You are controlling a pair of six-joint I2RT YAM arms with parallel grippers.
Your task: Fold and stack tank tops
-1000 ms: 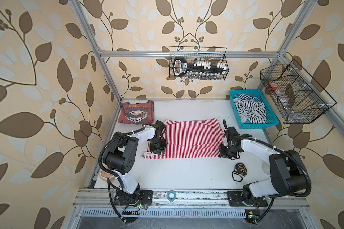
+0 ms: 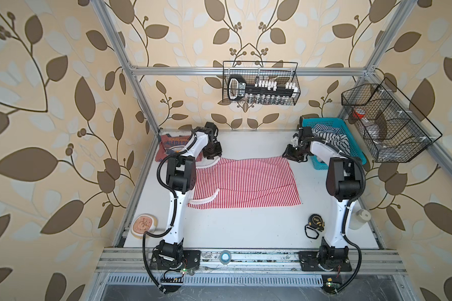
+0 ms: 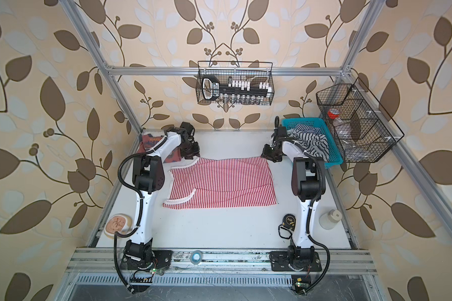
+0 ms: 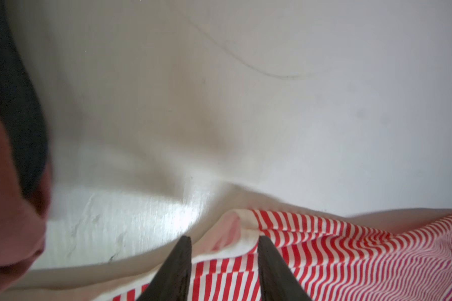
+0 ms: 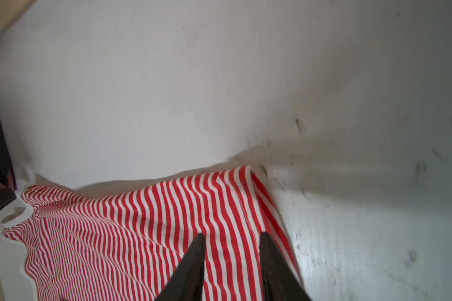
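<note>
A red-and-white striped tank top (image 2: 251, 175) lies spread sideways on the table, a fold line running along its near part and its white-trimmed openings toward the left. My left gripper is open above its far left corner, where white trim meets the stripes. Above the far right corner, my right gripper also stands open, with striped cloth visible below and between its fingers. Neither holds cloth. At the back left lies a folded dark red tank top (image 3: 170, 154), partly hidden by the left arm.
A teal basket (image 2: 359, 150) with black-and-white striped cloth stands at the back right, close to the right arm. A black tape-like item (image 2: 316, 221) and a white bottle (image 3: 330, 219) sit at the front right, a round box (image 2: 143, 225) at front left. The table's front middle is clear.
Both arms have reached away from the front, taking the grippers from the striped top's near edge to its far corners. The left arm now covers part of the red top. The striped cloth looks unmoved.
</note>
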